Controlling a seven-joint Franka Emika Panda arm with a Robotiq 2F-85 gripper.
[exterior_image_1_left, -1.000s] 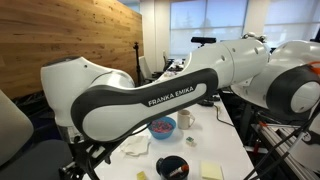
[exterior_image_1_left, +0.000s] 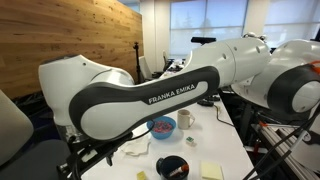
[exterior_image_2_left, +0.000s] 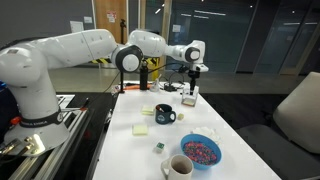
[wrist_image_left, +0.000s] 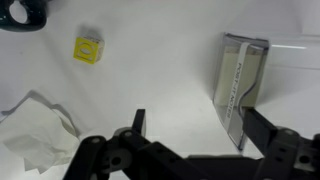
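Below my gripper, in the wrist view, lies a clear box (wrist_image_left: 237, 82) with a pale inside and a printed white strip along one side. My fingers stand wide open with nothing between them. The right finger (wrist_image_left: 256, 128) overlaps the box's lower end in the picture; whether it touches I cannot tell. At upper left is a small yellow-faced block (wrist_image_left: 87, 48), and a crumpled white tissue (wrist_image_left: 42, 136) lies at lower left. In exterior view 2 my arm (exterior_image_2_left: 190, 55) reaches down at the table's far end.
A dark mug (exterior_image_2_left: 176, 113) stands mid-table, with pale yellow squares (exterior_image_2_left: 138, 130) beside it. Closer to that camera are a blue bowl (exterior_image_2_left: 202, 150) of reddish pieces, a light mug (exterior_image_2_left: 178, 170) and a small greenish block (exterior_image_2_left: 158, 147). Bare white table lies between them.
The arm's end has barely moved in exterior view 1. The objects on the table look unmoved.
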